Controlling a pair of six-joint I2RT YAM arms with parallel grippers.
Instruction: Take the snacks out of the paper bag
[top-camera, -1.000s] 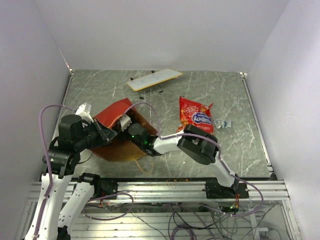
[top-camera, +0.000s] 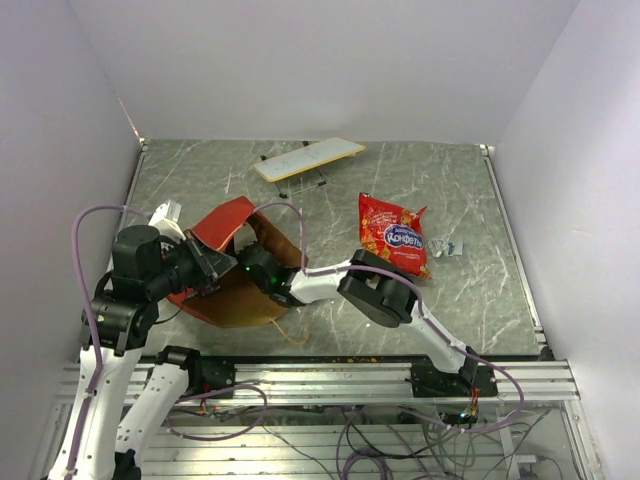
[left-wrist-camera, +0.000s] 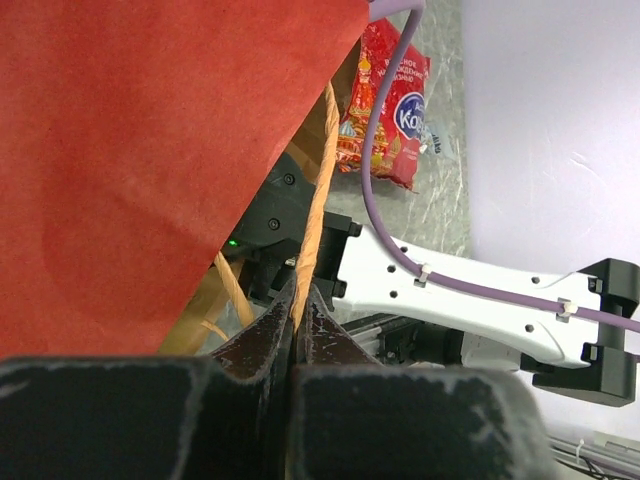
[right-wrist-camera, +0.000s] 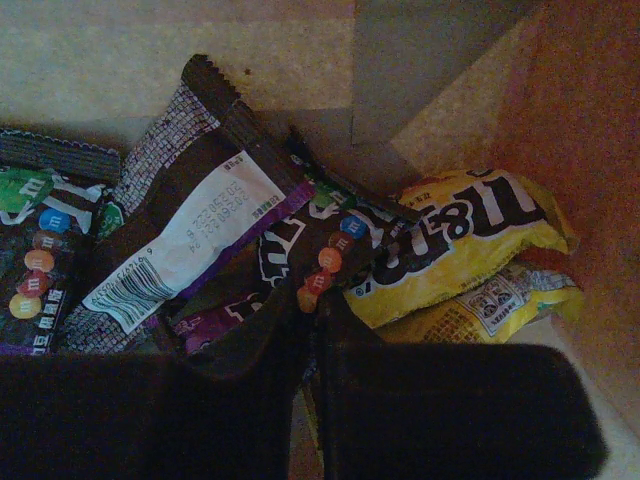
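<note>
The red-and-brown paper bag lies open at centre-left. My left gripper is shut on its twisted paper handle at the upper rim. My right gripper reaches inside the bag, shut on what looks like a dark M&M's packet; the grasp itself is shadowed. Beside that packet lie a brown packet with a white label, a yellow M&M's packet, another yellow packet below it and a dark packet at the left.
A red candy bag lies right of the paper bag, with a small clear packet beside it. A tilted white board stands at the back. The table's right and back areas are mostly clear. Walls close in on the sides.
My right arm has moved left, a little further into the paper bag. My left arm has shifted slightly, still at the bag's rim.
</note>
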